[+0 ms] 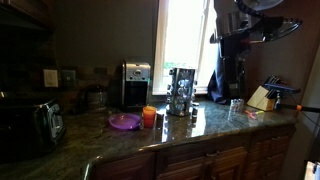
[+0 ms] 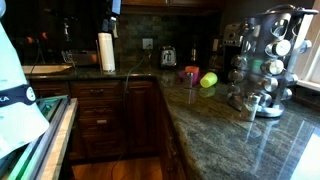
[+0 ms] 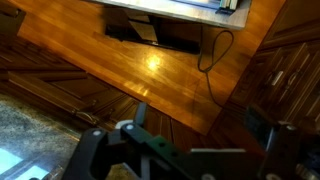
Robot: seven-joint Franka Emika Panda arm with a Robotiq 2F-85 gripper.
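In exterior view 1 my gripper (image 1: 234,88) hangs high at the right, above the dark counter (image 1: 215,122). The wrist view looks down on the wooden floor (image 3: 175,85), with my open gripper at the bottom edge and nothing between its fingers. On the counter stand a spice rack (image 1: 181,91), an orange cup (image 1: 149,116) and a purple plate (image 1: 124,121). In exterior view 2 the spice rack (image 2: 266,62) is at the right, with a small jar (image 2: 250,107) in front of it and a yellow-green cup (image 2: 208,79) farther back.
A toaster (image 1: 45,125) sits at the far left and a coffee machine (image 1: 135,85) against the back wall. The knife block (image 1: 262,99) stands at the right end. A paper towel roll (image 2: 106,52) is on the other counter. Much of the front counter is clear.
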